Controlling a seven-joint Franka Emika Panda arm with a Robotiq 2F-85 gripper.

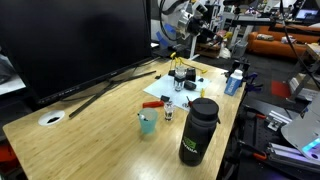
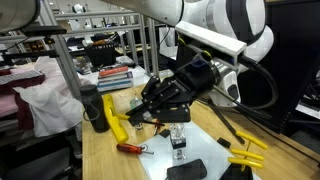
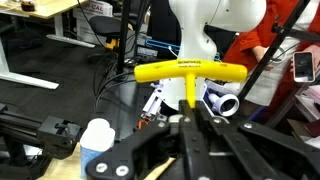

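Observation:
A yellow T-shaped piece (image 3: pixel 190 71) stands out ahead of my gripper in the wrist view, its crossbar level across the view. The stem runs down between the black fingers, which are shut on it. From the second exterior view the gripper (image 2: pixel 150 107) is above the table, pointing left, with the yellow piece (image 2: pixel 115 118) at its tip. The arm partly hides the join there. At the far end of the table, the first exterior view shows the arm (image 1: pixel 183 15) only small, and the held piece is hard to make out.
White paper (image 2: pixel 212 149) carries a clear-topped bottle (image 2: pixel 178 140). A red-handled tool (image 2: pixel 131 149) and yellow pieces (image 2: pixel 246 157) lie nearby. A black thermos (image 1: pixel 198 130), teal mug (image 1: pixel 147 121) and blue bottle (image 1: pixel 234 82) stand on the table. Its front left is clear.

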